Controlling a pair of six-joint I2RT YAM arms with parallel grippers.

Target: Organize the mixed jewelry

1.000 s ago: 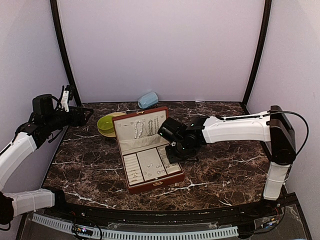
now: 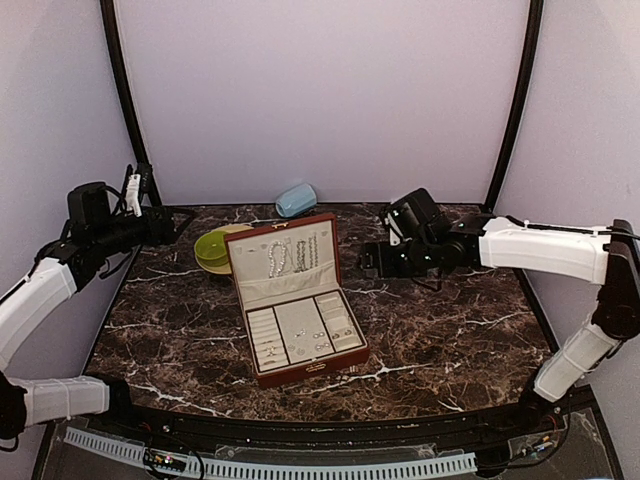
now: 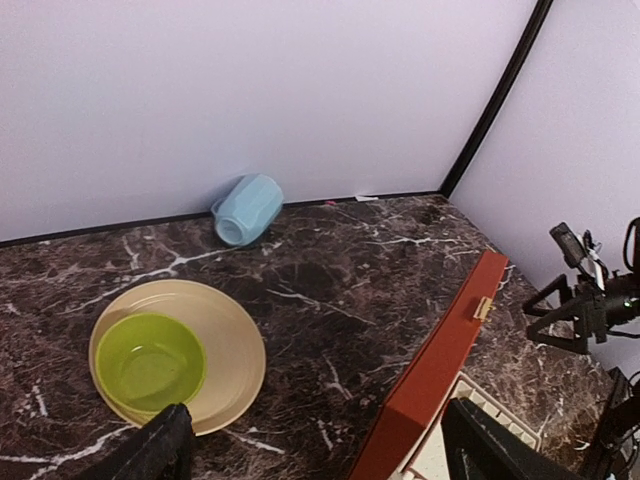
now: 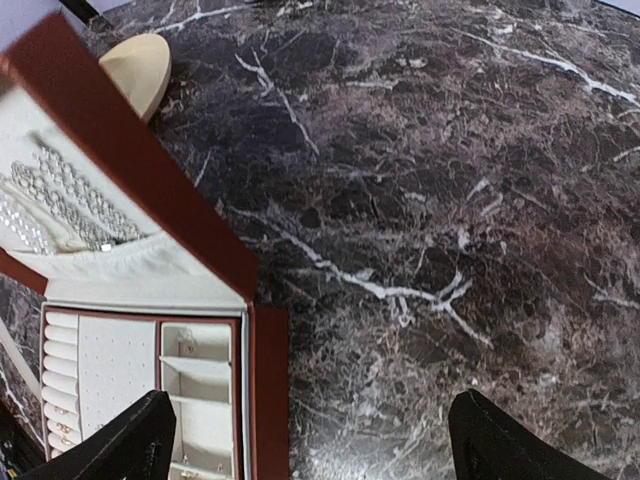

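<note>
A red-brown jewelry box (image 2: 313, 373) stands with its lid up near the table's middle. Necklaces (image 2: 278, 258) hang inside the lid. Small earrings (image 2: 321, 346) sit on the middle panel, and a few pieces lie at the ring rolls (image 2: 264, 330) and in the right compartments (image 4: 197, 380). Right of the lid, above the table, my right gripper (image 2: 372, 260) is wide open; in its wrist view the fingers (image 4: 500, 445) frame the box's right edge and bare marble. My left gripper is also open and empty, off at the far left of the table.
A green bowl (image 3: 150, 360) rests on a beige plate (image 3: 250, 345) behind the box's left side. The light blue cup (image 2: 296, 200) lies tipped by the back wall. Marble right of the box (image 2: 450, 340) is clear.
My right gripper has left the box's right compartments, moving up, back and rightward, and has gone from nearly shut to wide open. My left gripper has shifted slightly. The jewelry box has stayed put.
</note>
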